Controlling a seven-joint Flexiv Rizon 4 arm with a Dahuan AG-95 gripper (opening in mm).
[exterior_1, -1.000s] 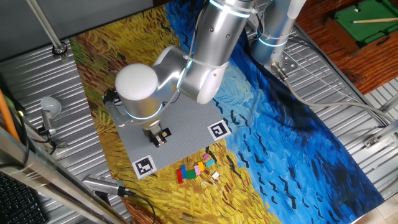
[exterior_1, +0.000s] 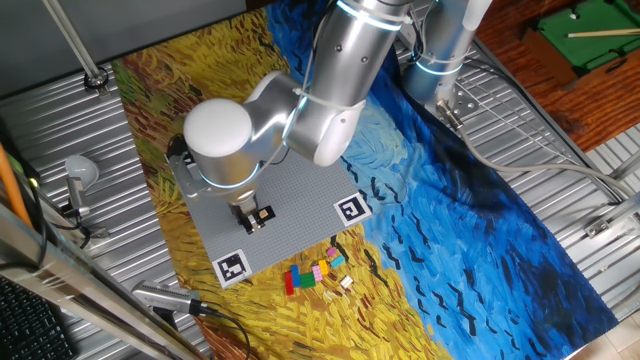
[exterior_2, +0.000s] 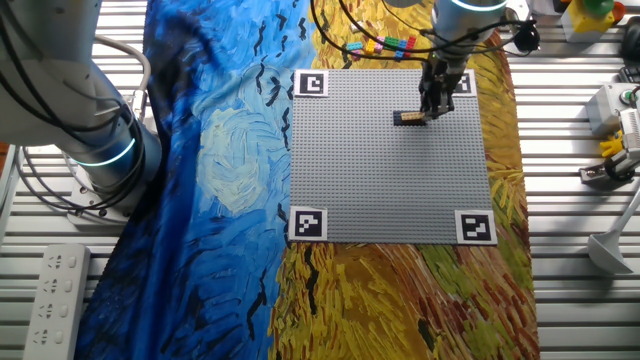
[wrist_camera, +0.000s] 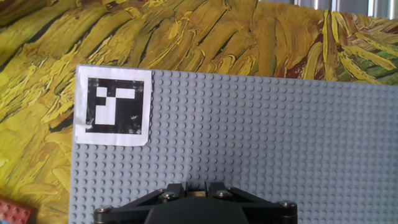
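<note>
On the grey studded baseplate (exterior_2: 390, 185) lies a small black piece (exterior_2: 398, 119) with a tan brick (exterior_2: 412, 116) on top. My gripper (exterior_2: 432, 108) points down at one end of these pieces, low over the plate. In exterior view 1 the tan brick (exterior_1: 264, 213) shows right beside my gripper (exterior_1: 254, 226). At the bottom of the wrist view the fingers of my gripper stand close together with a bit of tan (wrist_camera: 196, 193) between them. Whether they grip it or it lies below them cannot be told.
Several coloured bricks (exterior_1: 315, 272) lie on the painted cloth just off the baseplate. Marker squares (exterior_2: 308, 225) sit at the plate's corners. A device with a cable (exterior_1: 165, 298) lies near one plate corner. Most of the plate is bare.
My gripper has shifted very slightly by the black piece. The loose bricks and the baseplate have stayed in place.
</note>
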